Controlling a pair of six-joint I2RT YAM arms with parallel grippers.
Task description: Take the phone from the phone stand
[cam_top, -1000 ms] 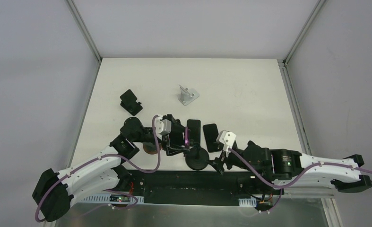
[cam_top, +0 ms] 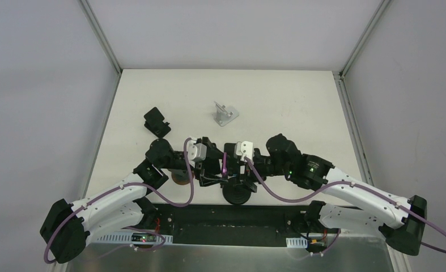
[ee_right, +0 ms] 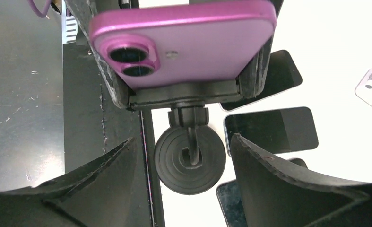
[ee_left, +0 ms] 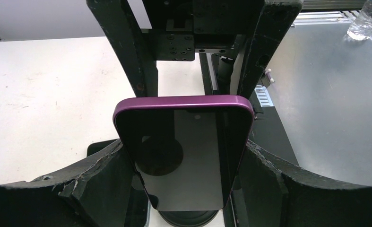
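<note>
A magenta phone leans upright in a black stand with a round base. Its dark screen faces my left wrist camera. The pink back, with two camera lenses, shows in the right wrist view, above the stand's ledge and neck. My left gripper straddles the phone, one finger at each side edge; they appear to touch it, but how firmly cannot be told. My right gripper stands open on the other side, empty, with the stand's base and neck seen between its fingers.
Several dark phones lie flat beside the base. A clear stand and another black stand stand farther back. The table's front edge runs close to the base. The back of the table is clear.
My right arm is farther left and farther from the front edge, nearer the phone, now covering a flat phone seen before. The left arm and magenta phone look nearly unmoved.
</note>
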